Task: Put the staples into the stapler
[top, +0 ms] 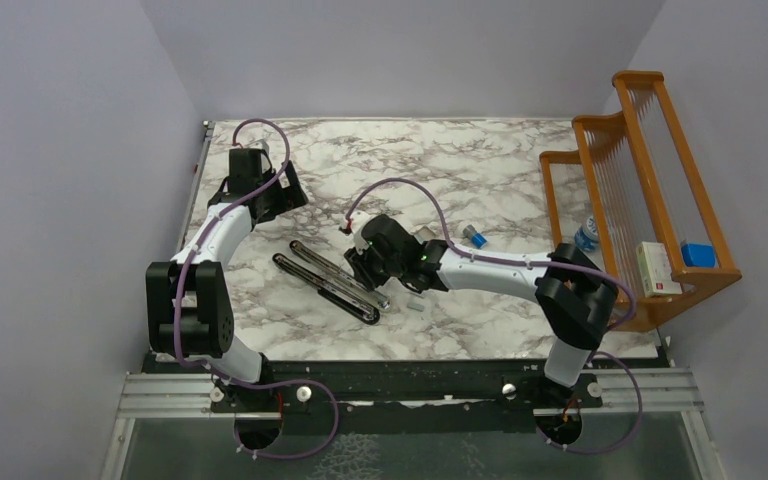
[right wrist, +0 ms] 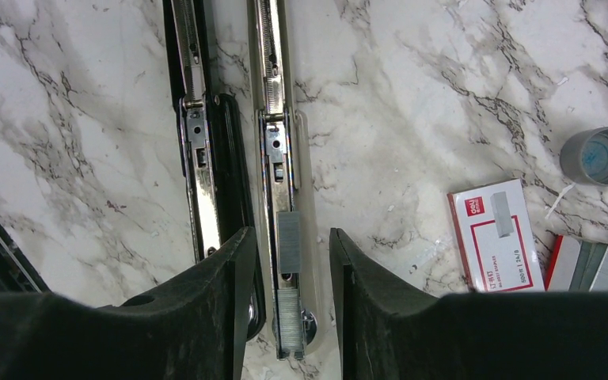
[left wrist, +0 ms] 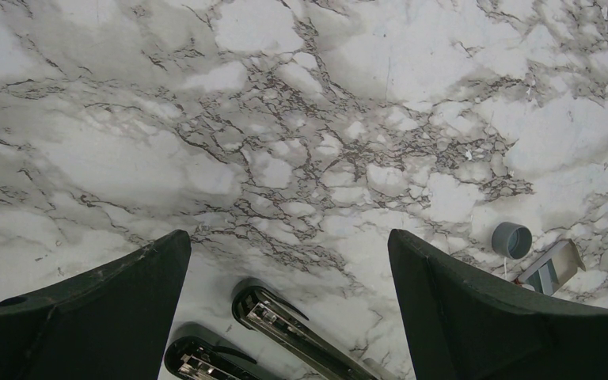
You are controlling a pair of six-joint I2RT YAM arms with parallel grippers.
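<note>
Two opened long staplers lie side by side on the marble table, a grey one (right wrist: 304, 182) and a black one (right wrist: 236, 158). On the grey stapler's metal channel sits a grey staple strip (right wrist: 289, 241), and a second staple strip (right wrist: 290, 321) lies at its lower end. My right gripper is over this channel, its fingers apart on both sides of the upper strip with gaps showing; it grips nothing. Far back on the left, my left gripper stands open and empty above bare marble, with the stapler ends in the lower part of its view.
Right of the staplers are a red-and-white staple box (right wrist: 497, 237), a grey cup (right wrist: 594, 158) and another small box (right wrist: 590, 265). One loose strip (top: 415, 308) lies near the front. A wooden shelf (top: 610, 130) stands on the right. The back of the table is clear.
</note>
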